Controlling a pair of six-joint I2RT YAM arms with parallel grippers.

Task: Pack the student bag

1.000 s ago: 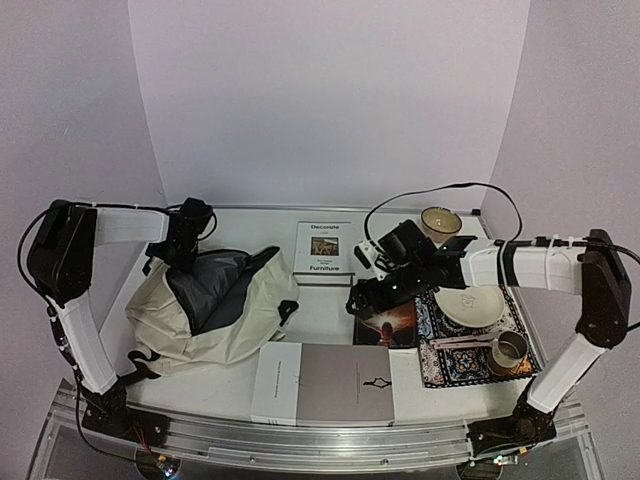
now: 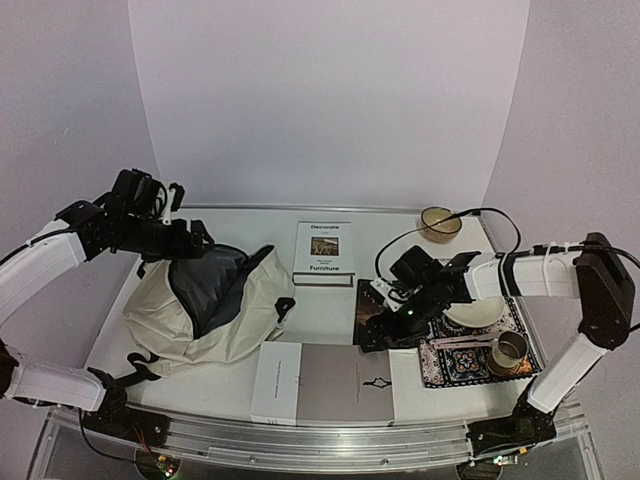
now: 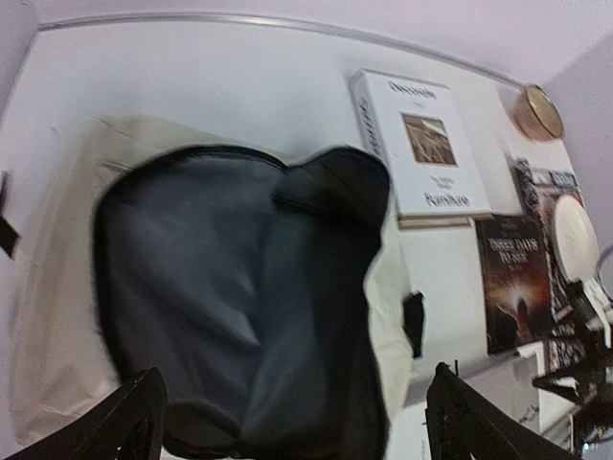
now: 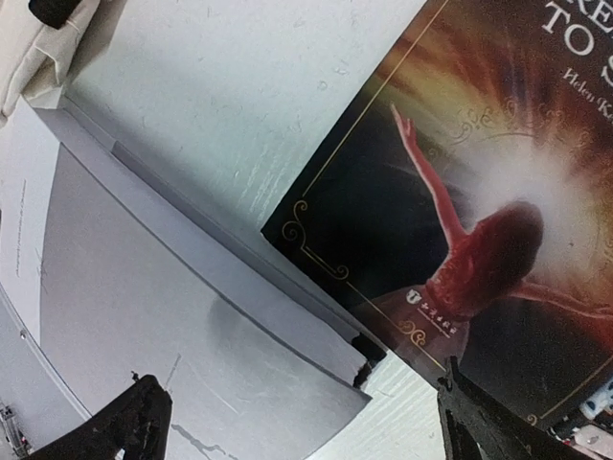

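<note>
A cream bag [image 2: 160,320] lies at the left of the table, its mouth wide and its dark lining [image 3: 230,297] showing. Above the bag's back edge is my left gripper, open, with nothing between its fingers. My right gripper stands open and empty, over the front edge of the dark book and near the corner of the large grey book. The dark book with a figure on its cover [image 4: 479,249] lies flat. The grey book [image 2: 340,385] is at the table's front edge. At the back middle rests the white "Decorate Furniture" book [image 2: 323,250].
A patterned mat [image 2: 440,372] at the right carries a white plate [image 2: 475,311], a metal cup [image 2: 509,350] and utensils [image 2: 463,341]. A bowl [image 2: 440,222] stands at the back right. Bare table shows between bag and books.
The left gripper has risen from the bag's back edge and swung right over it. The right gripper has moved forward across the dark book toward the grey book's corner.
</note>
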